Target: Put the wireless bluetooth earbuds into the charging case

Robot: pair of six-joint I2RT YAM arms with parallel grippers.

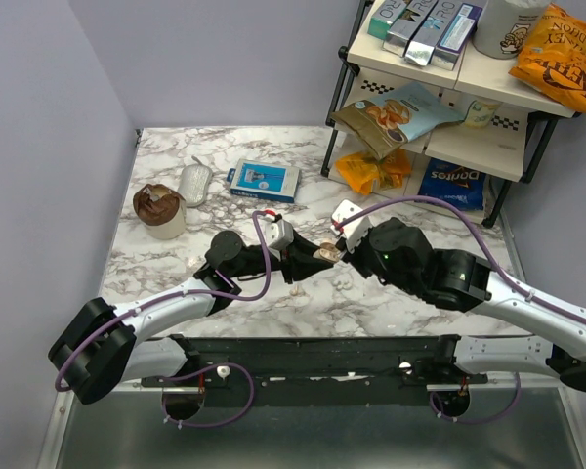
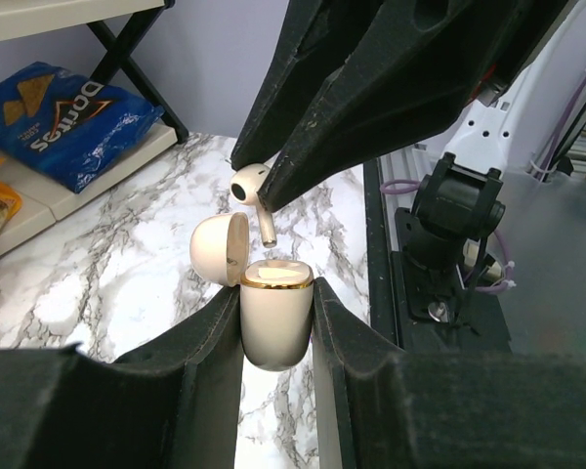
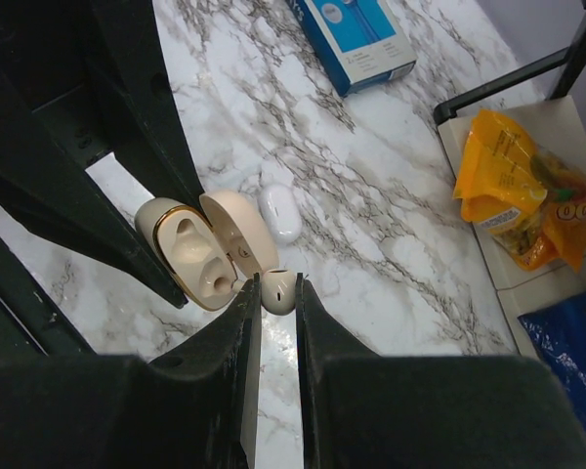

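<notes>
The cream charging case, lid open and a gold band round its rim, is gripped by my left gripper, shut on its body. In the right wrist view the case shows its hollow wells facing my right side. My right gripper is shut on an earbud at its rounded head. Seen from the left wrist, the earbud hangs stem down just above the open case, apart from the wells. Both grippers meet above the table in the top view, the case between them.
A white oval object lies on the marble table. A blue box, a silver pouch and a bag-lined bin stand at the back left. The snack shelf rises at the back right.
</notes>
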